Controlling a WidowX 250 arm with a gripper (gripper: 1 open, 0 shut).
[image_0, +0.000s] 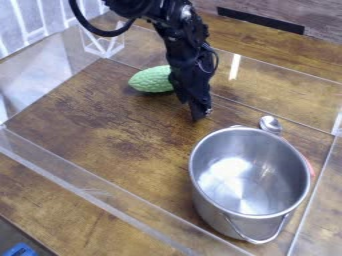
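My black gripper (198, 108) reaches down from the top to the wooden table, its fingertips low near the surface beside a green bumpy corn-like object (150, 80); whether it is open or holds anything is hidden by its dark body. A large steel pot (247, 175) stands at the lower right, with a metal spoon-like item (270, 124) just behind it.
The wooden table (94, 150) is bare across the left and front. Clear plastic edging runs around the work area, and a white strip lies behind the gripper. A reddish item peeks out at the pot's right.
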